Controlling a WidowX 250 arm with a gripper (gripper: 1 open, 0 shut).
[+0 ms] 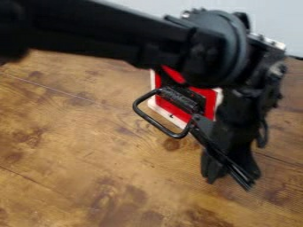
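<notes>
My black gripper (231, 175) hangs over the wooden table at the right, angled downward, its fingers blurred; whether they are open or shut is hard to make out. Behind it, partly hidden by my arm, stands a red and cream object (204, 111) with a dark middle. A black loop bar on my wrist crosses in front of it.
The wooden table (71, 151) is clear across the left and front. A pale wall (154, 11) runs along the back.
</notes>
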